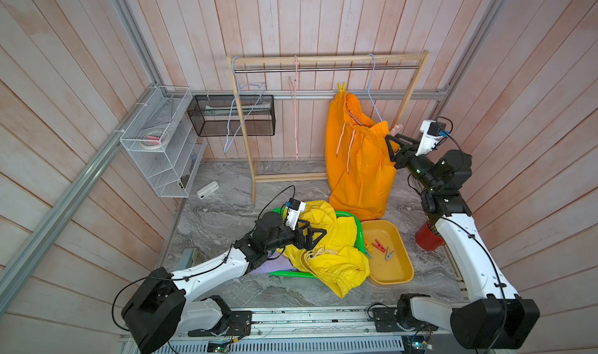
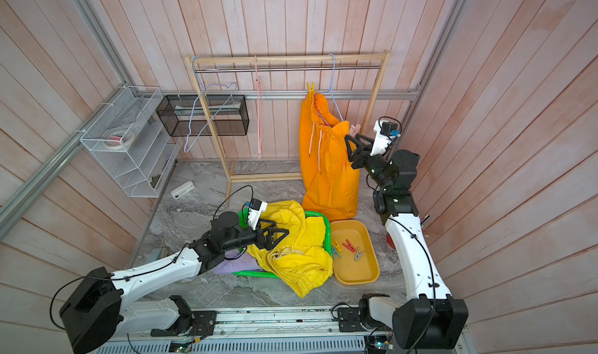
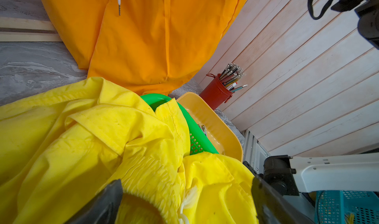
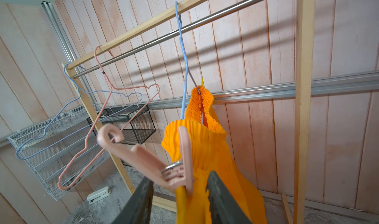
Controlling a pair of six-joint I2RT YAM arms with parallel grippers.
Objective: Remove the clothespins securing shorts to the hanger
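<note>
The orange shorts (image 1: 358, 160) hang from a blue hanger (image 1: 372, 83) on the rack, the hanger turned edge-on to the room. A yellow clothespin (image 1: 341, 88) grips their far waist corner. At the near corner a pink clothespin (image 4: 188, 157) is clipped on the waistband. My right gripper is open at this pink pin, its fingers apart on either side of the pin's lower part; contact cannot be made out. Over the yellow garment (image 1: 324, 229), away from the hanging shorts, my left gripper (image 1: 317, 235) stands open and empty.
A yellow tray (image 1: 398, 268) holding several clothespins lies below the shorts, beside a green basket (image 1: 359, 232). A red pen cup (image 3: 215, 91) stands at the right. Further left hang a pink hanger (image 4: 106, 93) and another blue hanger (image 4: 49, 123).
</note>
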